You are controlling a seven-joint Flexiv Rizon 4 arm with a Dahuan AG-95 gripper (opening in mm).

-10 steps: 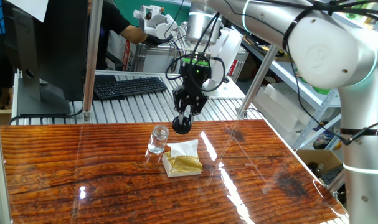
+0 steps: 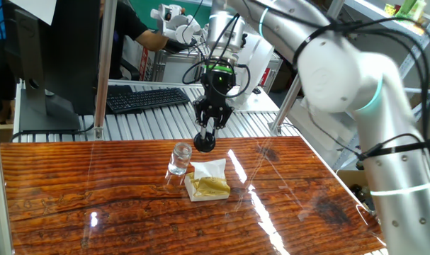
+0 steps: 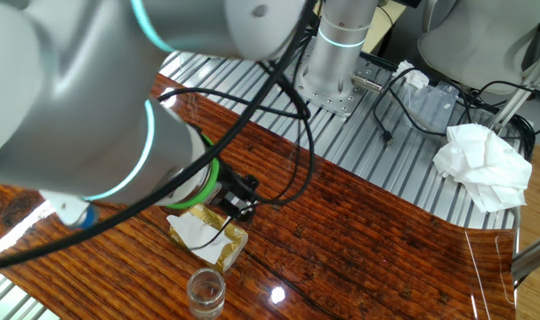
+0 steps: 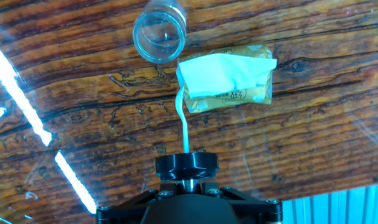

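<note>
My gripper hangs above the table beside a small pack of tissues. A round black piece (image 4: 187, 165) on a short shiny stem sits at its fingertips; whether the fingers are closed on that stem cannot be made out. The pack (image 2: 209, 188) is white and gold, with a white tissue (image 2: 210, 169) standing out of its top. In the wrist view a thin pale strip (image 4: 182, 118) runs between the tissue and the black piece; how it joins either is unclear. A clear, open glass jar (image 2: 179, 159) stands upright next to the pack.
Glossy brown wood (image 2: 94, 191) is bare on both sides of the pack and jar. Behind it lie a keyboard (image 2: 145, 100) and a monitor (image 2: 50, 64). Loose black cables (image 3: 310, 147) hang round the arm. Crumpled white material (image 3: 483, 166) rests on the metal surface.
The arm's upper links have shifted downward in exterior view 1, and the gripper has drifted slightly left and up there. Pack and jar have stayed put.
</note>
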